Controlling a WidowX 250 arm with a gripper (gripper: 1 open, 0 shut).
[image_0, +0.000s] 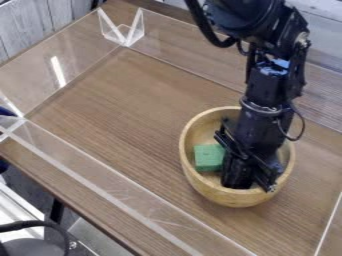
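Note:
A round wooden bowl (201, 181) sits on the right part of the wooden table, with a green block (207, 157) inside at its left. The black arm comes down from the top right, and its gripper (246, 174) is down inside the bowl, right of the green block. The fingertips are dark and partly hidden, so whether they are shut or hold anything is not clear.
The wooden table (107, 110) is mostly clear to the left and middle. A small clear triangular item (122, 28) lies at the back left. Black cables show at the lower left edge, and a pale wall edge runs along the back right.

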